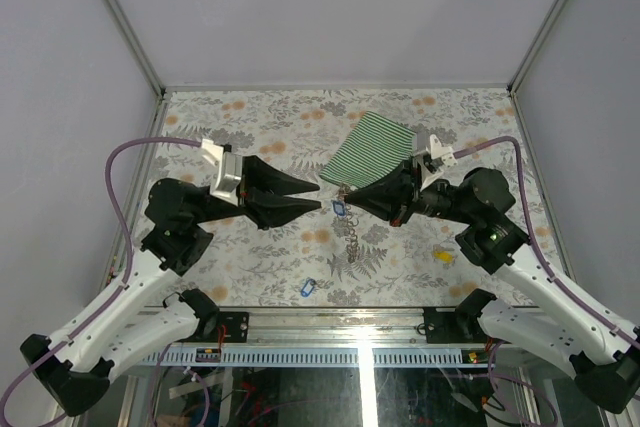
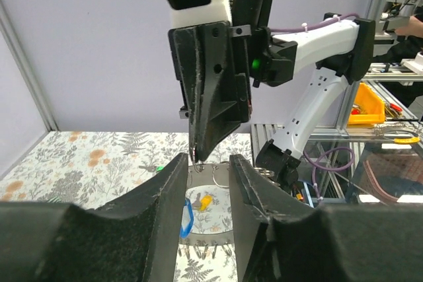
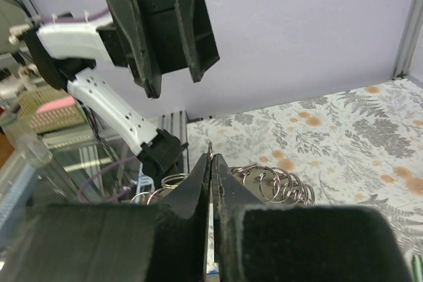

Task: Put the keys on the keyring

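My right gripper is shut at the keyring, a string of metal rings hanging from its fingertips with a thin metal piece upright between them. A blue key tag hangs below it, also visible in the left wrist view. My left gripper faces it from the left, fingers parted, nothing clearly between them. A second blue tag lies on the table near the front edge. A yellow tag lies under the right arm.
A green striped cloth lies behind the grippers. The floral table is otherwise mostly clear, bordered by walls at back and sides and a metal rail at the front.
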